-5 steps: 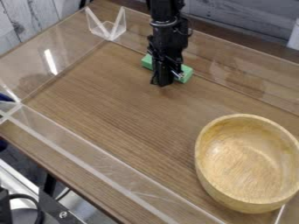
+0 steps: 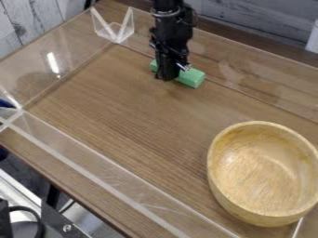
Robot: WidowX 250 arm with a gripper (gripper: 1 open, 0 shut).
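Note:
My black gripper reaches down from the top of the view onto a light green block lying on the wooden table. The fingertips are at the block's left part and look shut; I cannot see clearly whether anything is between them.
A large tan bowl stands at the lower right. A clear plastic container is at the top left. Black cables lie at the lower left corner. The middle and left of the table are otherwise clear.
My gripper has shifted a little to the left along the green block, uncovering more of the block's right part.

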